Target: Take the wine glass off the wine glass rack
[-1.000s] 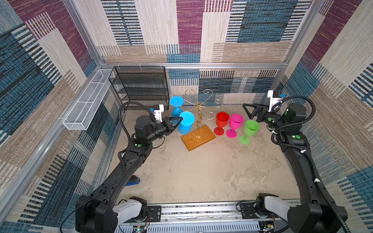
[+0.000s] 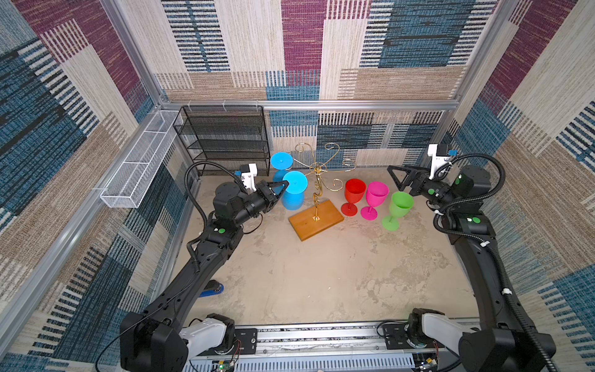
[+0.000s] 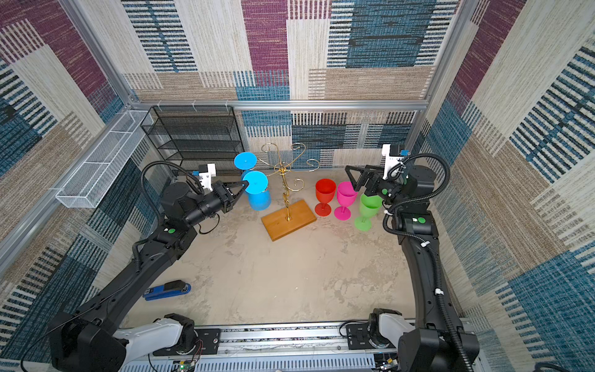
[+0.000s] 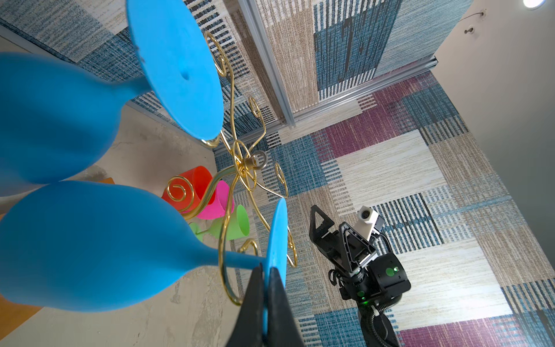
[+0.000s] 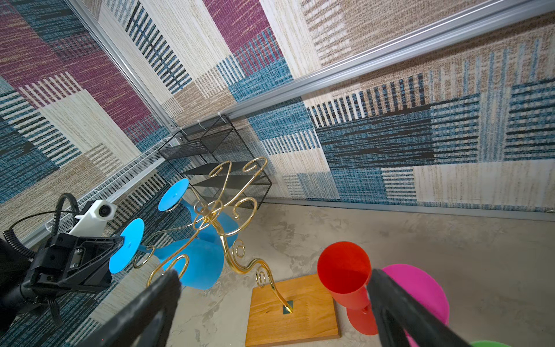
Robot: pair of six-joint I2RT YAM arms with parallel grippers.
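A gold wire rack (image 2: 317,167) on a wooden board (image 2: 316,220) holds two upside-down blue wine glasses, the nearer (image 4: 104,243) and the farther (image 4: 52,115). My left gripper is shut on the thin rim of the nearer glass's foot (image 4: 277,231), whose stem runs through a wire loop. My right gripper (image 3: 353,176) stands open at the right, above and beside the upright glasses, with nothing between its fingers.
Red (image 2: 354,189), pink (image 2: 376,192) and green (image 2: 401,201) glasses stand right of the board. A black wire shelf (image 2: 220,130) is at the back left, a blue stapler (image 3: 167,291) at the front left. The table's front middle is clear.
Over the last second my left gripper and the nearer blue glass have shifted slightly toward the back and left, rising in the top left view. The right arm has shifted slightly toward the front and up.
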